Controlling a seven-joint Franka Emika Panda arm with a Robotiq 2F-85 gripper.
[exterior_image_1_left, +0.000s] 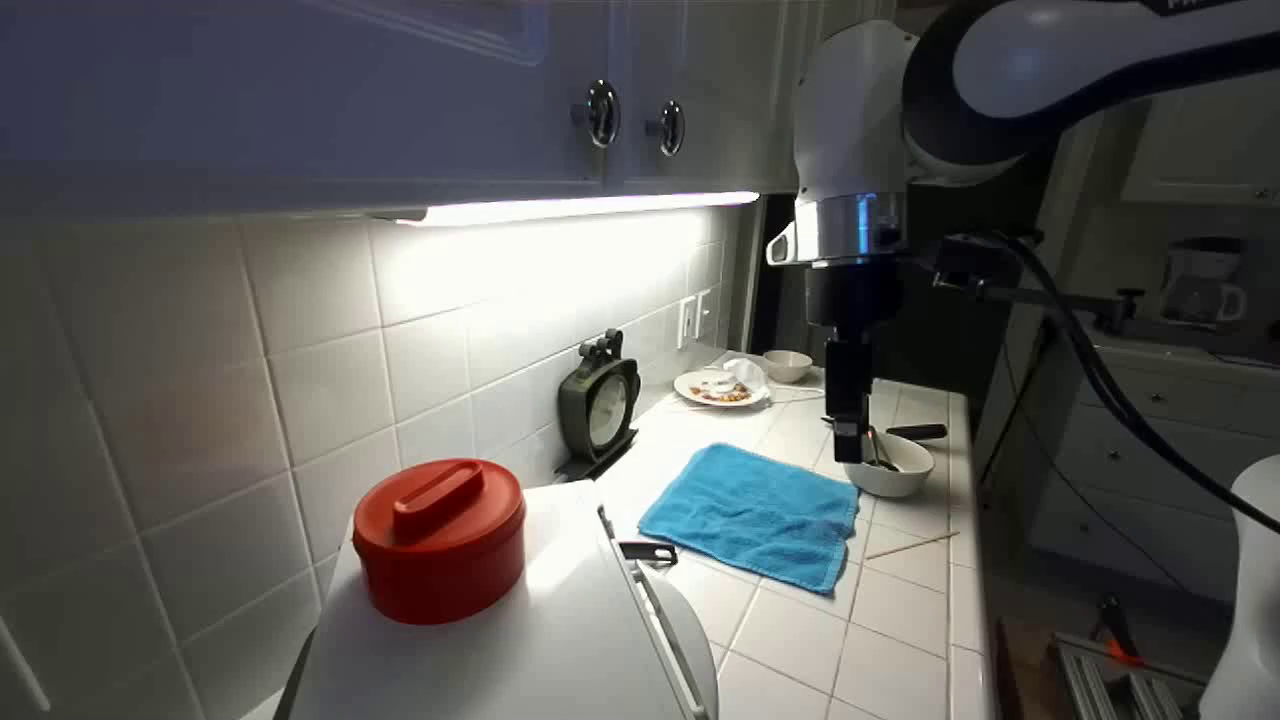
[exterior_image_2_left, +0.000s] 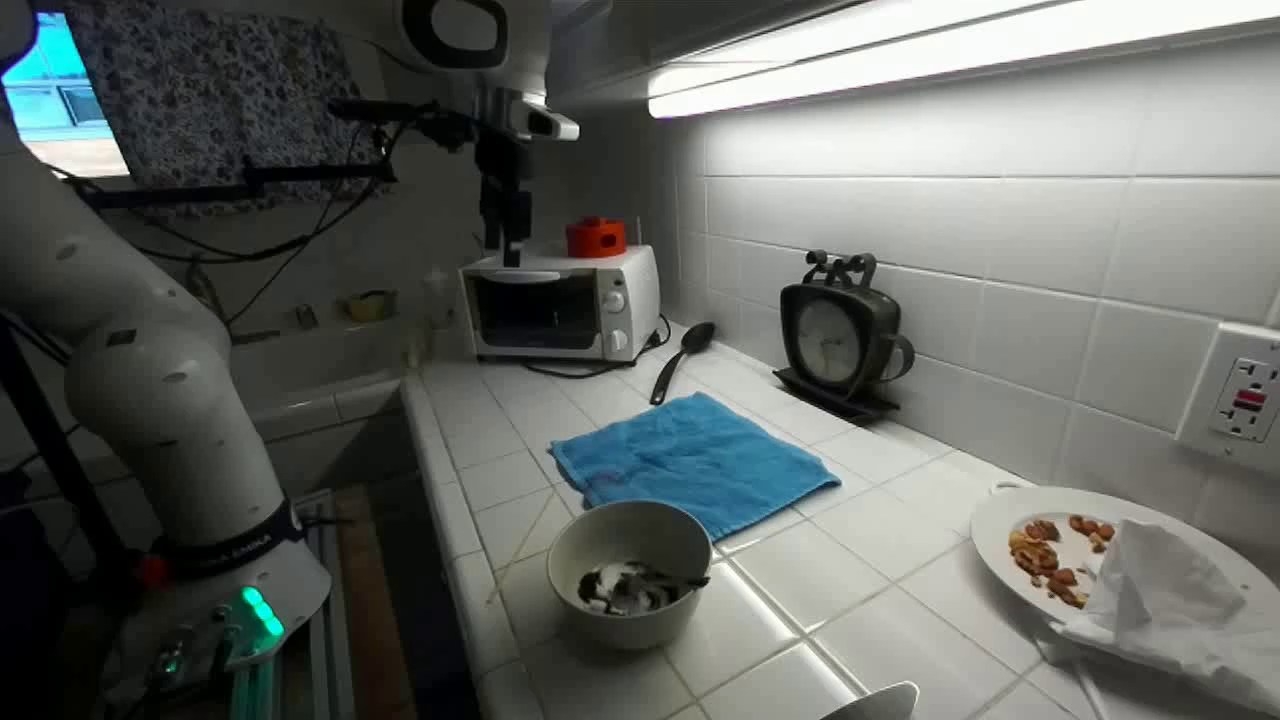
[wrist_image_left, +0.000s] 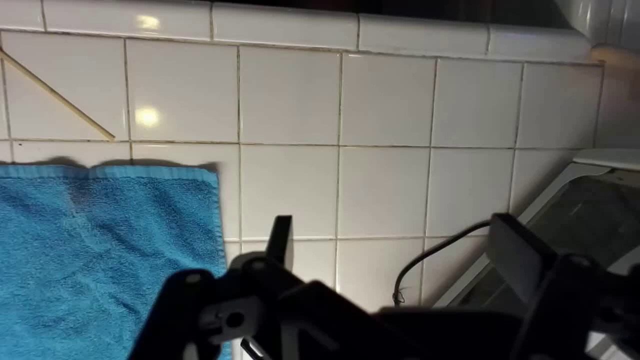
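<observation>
My gripper is open in the wrist view, its two fingers wide apart with only tiled counter and a black cord seen between them. In exterior view 2 the gripper hangs high above the counter, in front of the white toaster oven. A blue towel lies spread flat on the counter. Beyond the towel rests a black spoon. A white bowl with dark and white contents and a utensil in it stands nearer that camera. On top of the oven sits a red lidded container.
A thin wooden stick lies beside the towel near the counter's edge. Against the tiled wall stands a dark green clock. A plate holds food scraps and a crumpled napkin. Tiles between towel and oven are mostly clear.
</observation>
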